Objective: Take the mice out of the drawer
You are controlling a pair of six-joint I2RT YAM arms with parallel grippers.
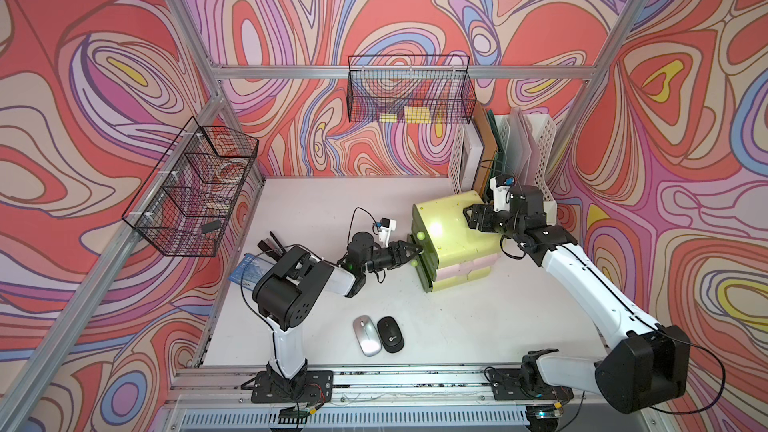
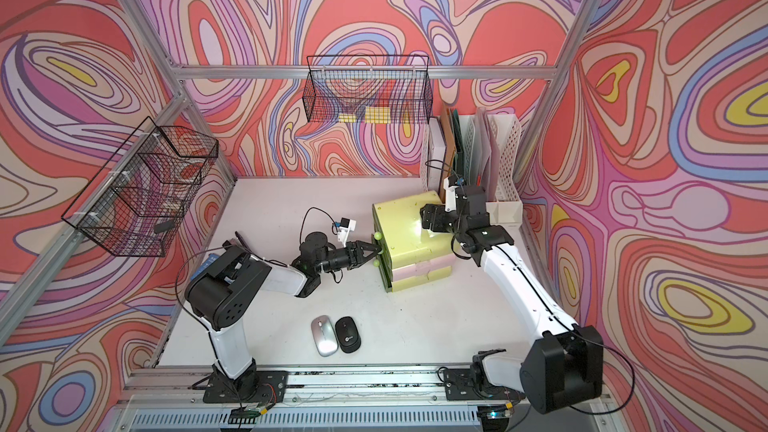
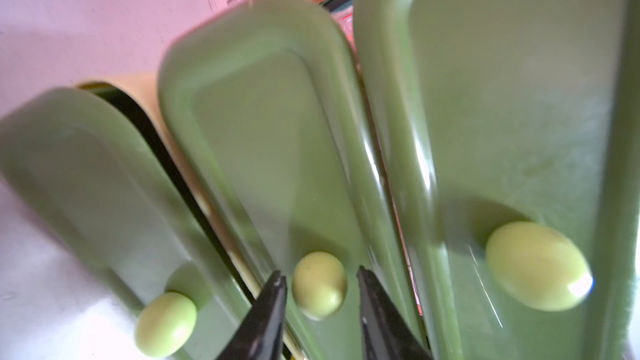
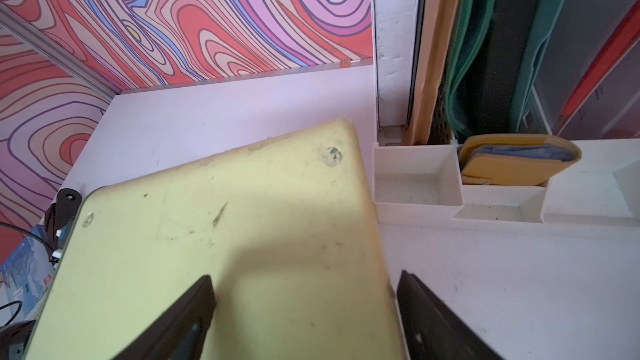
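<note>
The yellow drawer unit (image 1: 448, 224) has green drawer fronts with round knobs on its left side, as the left wrist view shows. My left gripper is part open, fingers either side of the middle knob (image 3: 318, 283). My right gripper stands open at the top of the unit, near its right edge. A silver mouse (image 1: 367, 336) and a black mouse (image 1: 391, 334) lie side by side on the table in front. The drawers' insides are hidden.
A white file organiser (image 2: 504, 212) with folders stands behind the unit. Wire baskets (image 1: 408, 88) hang at the back and left. Pens and a blue packet (image 1: 248, 272) lie at the left. The table's front right and back left are clear.
</note>
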